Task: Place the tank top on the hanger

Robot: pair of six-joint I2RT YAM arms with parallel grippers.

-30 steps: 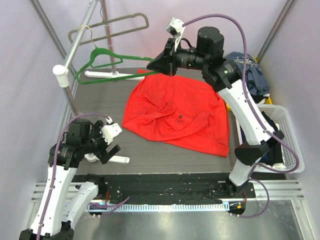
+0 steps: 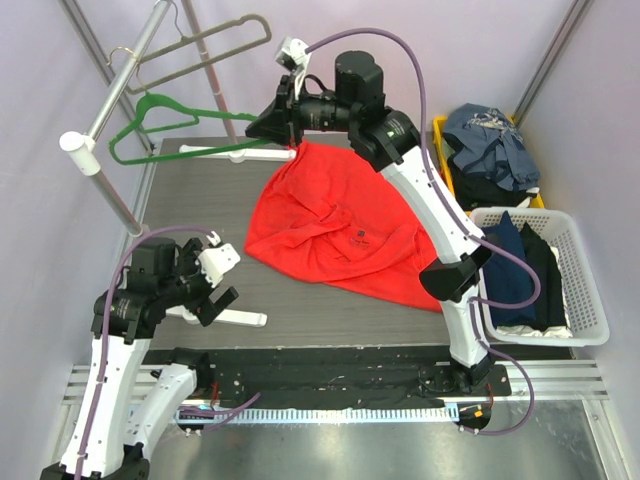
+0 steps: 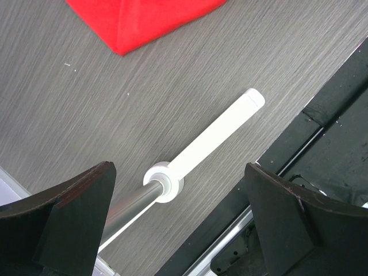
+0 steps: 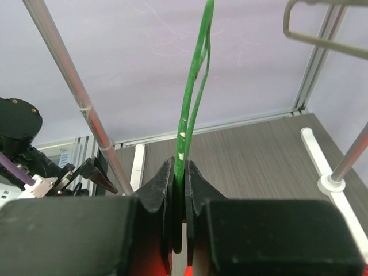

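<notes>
A green hanger [image 2: 170, 103] is up by the rail at the top left, its hook end near the bar. My right gripper [image 2: 268, 130] is shut on one end of it; in the right wrist view the green hanger [image 4: 188, 98] runs up from between the fingers. The red tank top [image 2: 340, 215] lies spread with folds on the grey table, below and to the right of the hanger. At the lower left, away from both, my left gripper [image 2: 222, 300] stands open and empty. Its view shows only a corner of the red tank top [image 3: 144, 23].
A grey-beige hanger [image 2: 205, 52] hangs behind on the metal rack rail [image 2: 130, 65]. The rack's white foot [image 3: 218, 132] lies below the left gripper. At right are a white basket [image 2: 595, 300] and a yellow crate [image 2: 440, 135], both with dark clothes.
My right gripper has moved left with the green hanger. The rack's rail and post have shifted left as well, and the beige hanger has swung. The left arm has hardly moved.
</notes>
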